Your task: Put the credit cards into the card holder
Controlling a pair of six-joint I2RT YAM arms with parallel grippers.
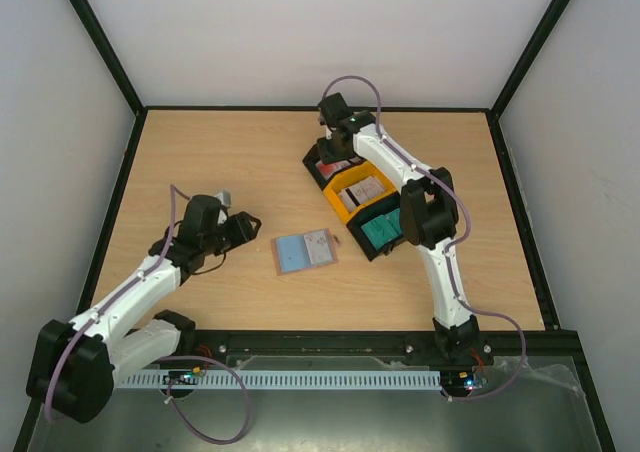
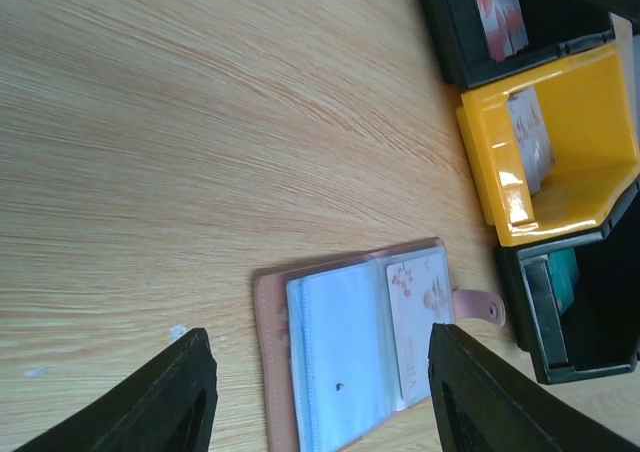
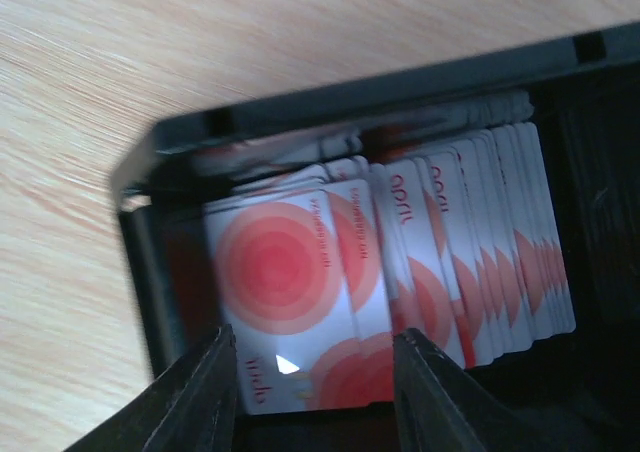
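On the table the card holder (image 1: 305,252) lies spread flat; in the left wrist view its blue side (image 2: 340,352) and a white patterned card (image 2: 420,317) in the other side show. My left gripper is apart from the holder, off its far-left side, fingers spread and empty. A black bin (image 3: 350,102) holds a row of white cards with red circles (image 3: 285,262), several of them leaning on one another. Over these cards hangs my right gripper, its fingers apart with nothing clearly gripped between them.
Beside the black bin stand a yellow bin (image 1: 345,212) with pale cards (image 1: 362,192) and another black bin with green cards (image 1: 382,229). The left and far-left table is clear.
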